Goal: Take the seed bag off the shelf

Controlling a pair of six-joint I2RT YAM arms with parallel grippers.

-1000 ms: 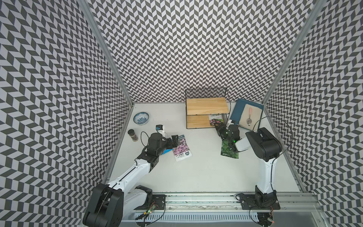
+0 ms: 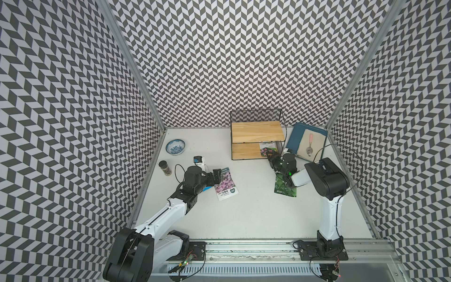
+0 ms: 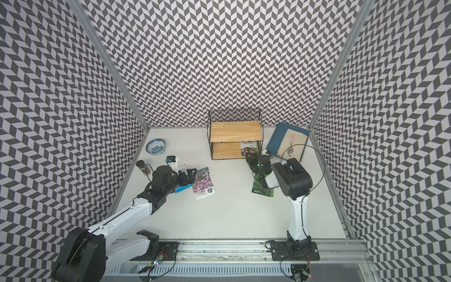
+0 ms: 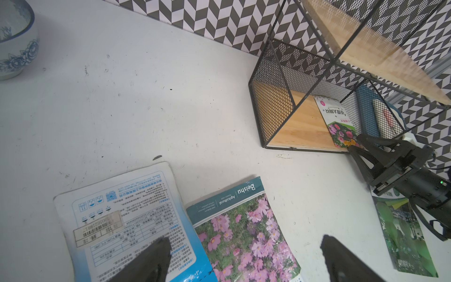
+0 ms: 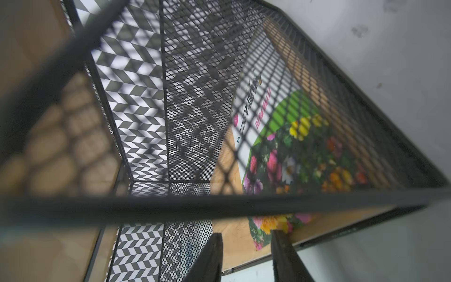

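The seed bag (image 5: 286, 164), white on top with colourful flowers below, lies on the lower wooden shelf, at its right end. Its flowered bottom edge faces the front. In the right wrist view it shows partly through the shelf's black mesh side. At the shelf's front edge is my right gripper, its fingers a little apart and close to the bag's bottom corner. Whether they grip the bag is unclear. My left gripper (image 2: 216, 176) stands open, empty, above two packets on the table: a pink-flowered one (image 4: 249, 235) and a white-and-blue one (image 4: 126, 221).
The black wire frame (image 3: 210, 129) carries an upper board (image 2: 256, 131) over the bag. A green packet (image 2: 285, 187) lies below my right arm. A blue tray (image 2: 295, 137) sits right of the shelf; a bowl (image 2: 175, 147) and a jar (image 2: 164, 167) are left. The front middle is clear.
My right gripper has shifted very slightly back and down. The seed bag and my left arm look unmoved.
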